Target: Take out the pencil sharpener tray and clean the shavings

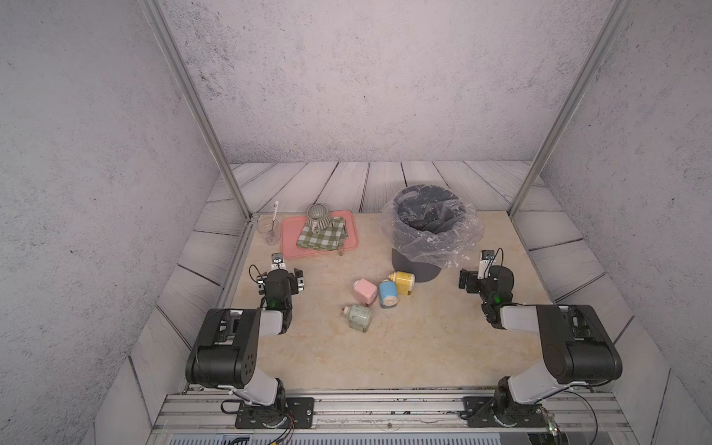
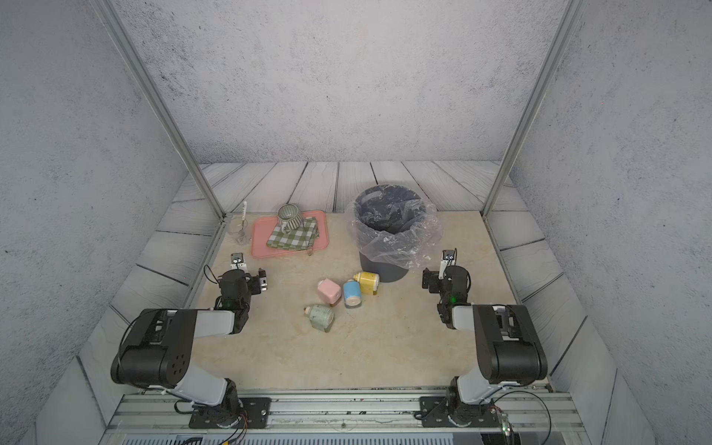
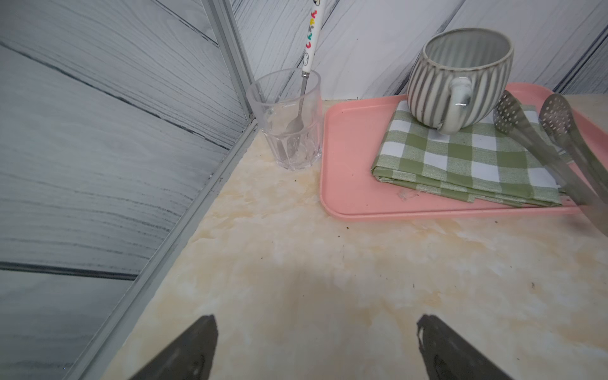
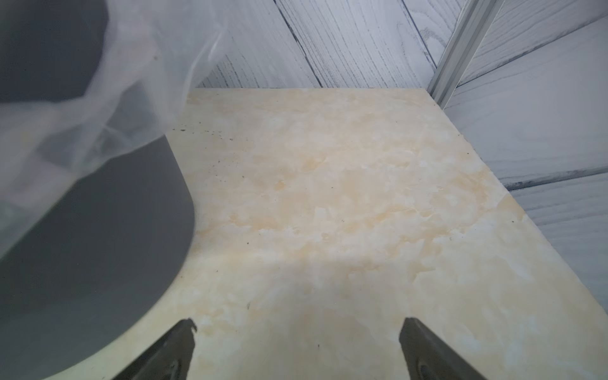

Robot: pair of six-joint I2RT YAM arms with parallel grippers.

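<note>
Four small bottle-like sharpeners lie mid-table: pink, blue, yellow and pale green; no tray sticks out of them. A dark bin with a clear liner stands behind them, to the right. My left gripper stands open and empty at the left, facing the pink tray. My right gripper is open and empty beside the bin's right side.
The pink tray holds a checked cloth, a striped mug and metal utensils. A glass with a spoon stands to its left. The front of the table is clear.
</note>
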